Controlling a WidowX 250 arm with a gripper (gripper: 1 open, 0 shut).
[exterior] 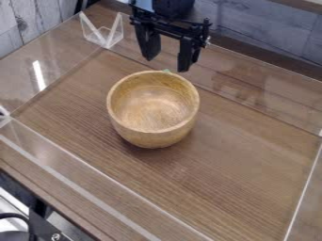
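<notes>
A large tan bowl [152, 107] sits on the wooden table [233, 179], a little left of centre and empty inside. Just behind it my black gripper [169, 56] hangs at the top of the view, with two dark fingers pointing down. A small pale green item shows low between the fingers and the bowl's back rim, too small to identify. Whether the fingers hold anything is unclear.
Clear plastic pieces stand at the back left and at the left edge. Black cables lie at the bottom left corner. The right and front of the table are bare.
</notes>
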